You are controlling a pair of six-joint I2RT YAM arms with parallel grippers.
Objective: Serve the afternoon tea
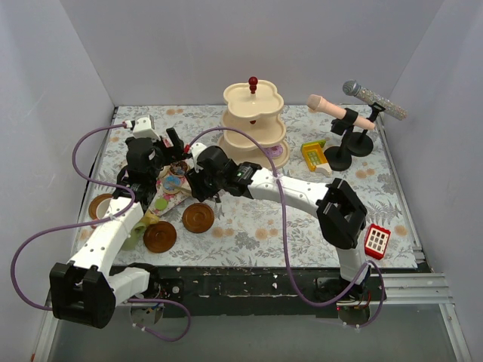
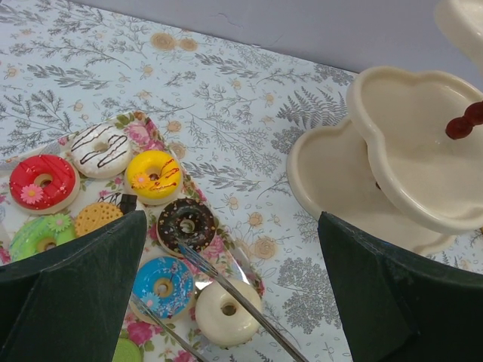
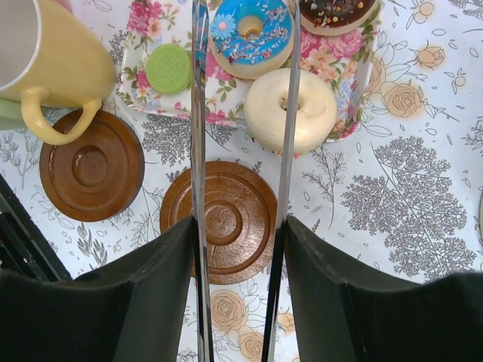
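Note:
A floral tray [image 3: 162, 98] of doughnuts lies at the left of the table. My left gripper [image 1: 170, 147] hangs over it, open, with a red doughnut [image 2: 44, 183], a yellow one [image 2: 155, 177], a chocolate one [image 2: 186, 225] and others below. My right gripper is over the tray's near edge, holding a pair of long metal tongs, their arms apart, beside the blue doughnut [image 3: 250, 56] and plain cream doughnut [image 3: 290, 109]. A tiered cream stand [image 1: 253, 102] stands behind, with nothing clearly on the tiers seen.
Two brown saucers [image 3: 90, 177] [image 1: 198, 217] lie in front of the tray, near a yellow mug [image 3: 64, 49]. At the right stand microphones [image 1: 373, 98], a yellow box [image 1: 313, 154] and a red box [image 1: 376, 241]. The centre front is clear.

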